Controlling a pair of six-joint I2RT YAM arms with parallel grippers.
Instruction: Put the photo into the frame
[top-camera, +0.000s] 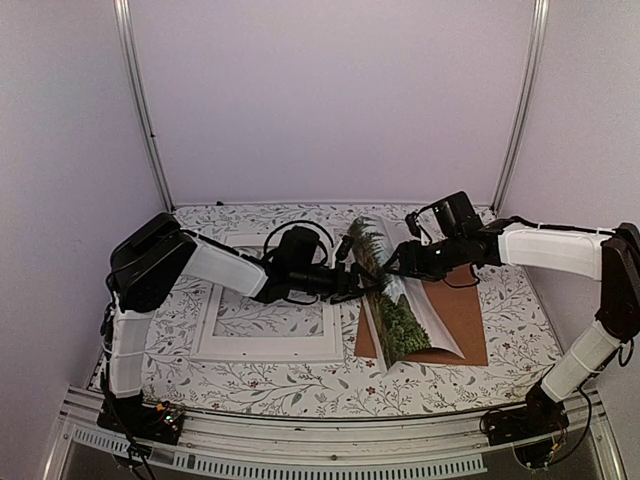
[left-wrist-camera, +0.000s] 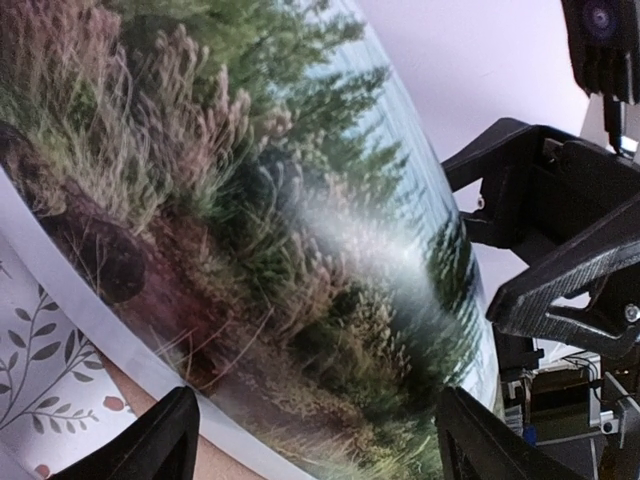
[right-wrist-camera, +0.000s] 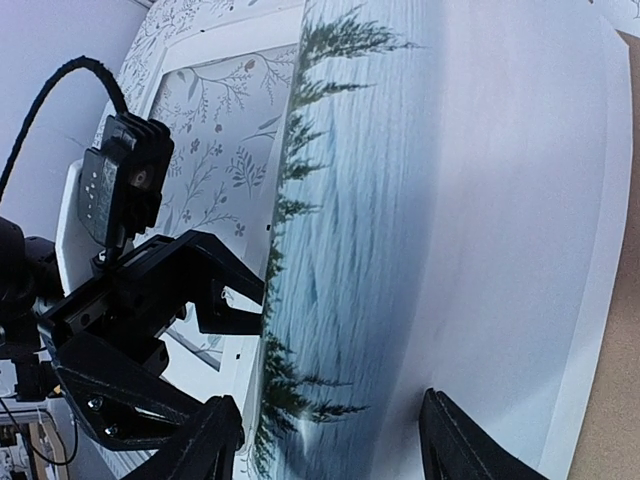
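Note:
The photo, a forest and water print with a white back, stands bowed and tilted over the brown backing board. To its left lies the white frame, its opening showing the patterned cloth. My left gripper is at the photo's printed left side; its fingers are well apart, with the print in front of them. From the right, my right gripper reaches the curled sheet, its fingers also spread. Whether either one pinches an edge cannot be made out.
Flowered cloth covers the table, with free room in front of the frame and board. A metal rail runs along the front edge. Both grippers are close together around the photo.

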